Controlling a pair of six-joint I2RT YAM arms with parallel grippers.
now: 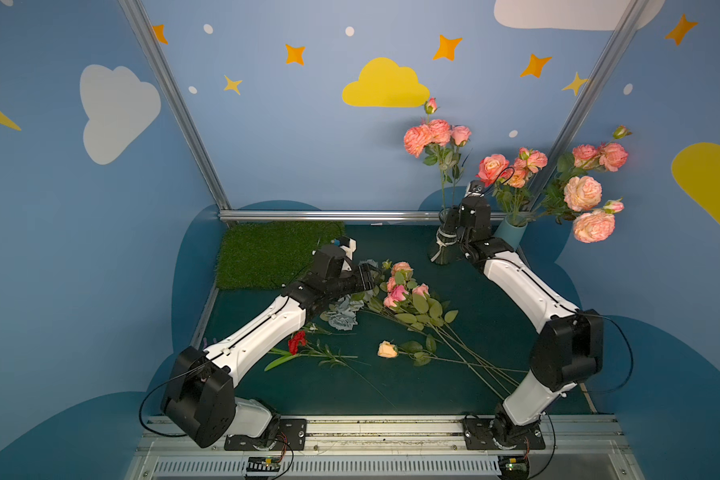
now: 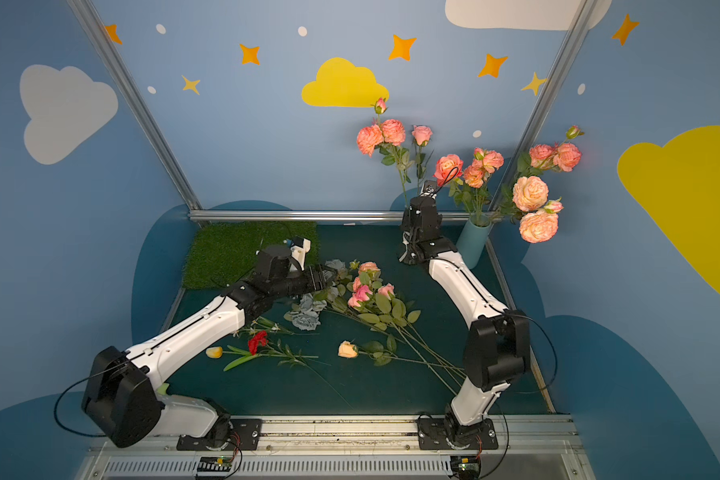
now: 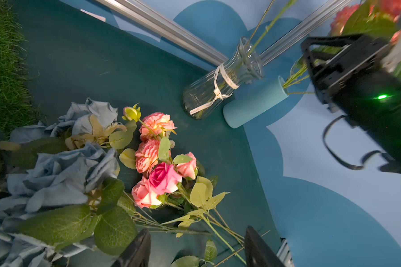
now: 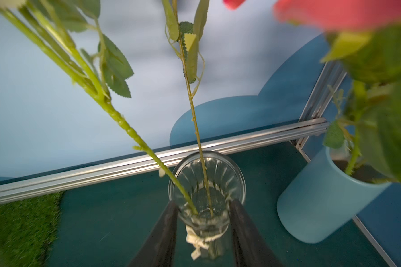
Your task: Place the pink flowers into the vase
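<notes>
Two stems with pink blooms (image 1: 429,137) stand in the clear glass vase (image 3: 205,95), which has a pale ribbon round it. Right above the vase's mouth, my right gripper is open; its fingers lie on either side of the near rim, and neither is seen holding a stem. On the green table lies a bunch of pink roses (image 3: 164,178), their stems running toward the front right. Left of these blooms, my left gripper (image 1: 368,277) hovers open over the blue-grey flowers. Nothing shows between its fingertips.
A blue vase (image 4: 329,195) with tall pink flowers stands in the back right corner, close to the glass one. Blue-grey flowers (image 3: 62,173), a red flower (image 1: 297,342) and a cream rose (image 1: 387,349) lie on the table. Artificial grass (image 1: 268,252) covers the back left.
</notes>
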